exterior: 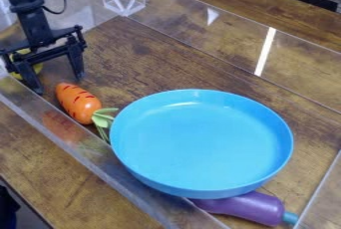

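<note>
My black gripper [48, 66] stands open at the left wall of the clear enclosure, low over a yellow object [19, 72] that is mostly hidden behind it. An orange toy carrot [78, 102] with green leaves lies just in front of the gripper, beside a large blue plate [200, 141]. A purple toy eggplant [246, 207] lies at the near side, partly under or behind the plate's rim; which, I cannot tell.
Clear walls [286, 54] surround the wooden floor. The back and middle of the floor, above the plate, are free.
</note>
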